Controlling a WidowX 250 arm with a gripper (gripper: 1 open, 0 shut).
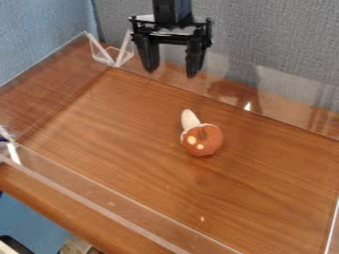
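My black gripper [172,60] hangs high at the back centre of the tray, its two fingers spread apart with nothing between them. Below it and a little to the right, a small orange plush toy [203,141] with pale spots and a white upper part lies on the wooden surface, apart from the gripper.
Clear plastic walls [133,226] edge the wooden floor [106,139]. A white frame-like piece [106,52] stands at the back left corner. Grey and blue padded panels rise behind. The floor around the toy is clear.
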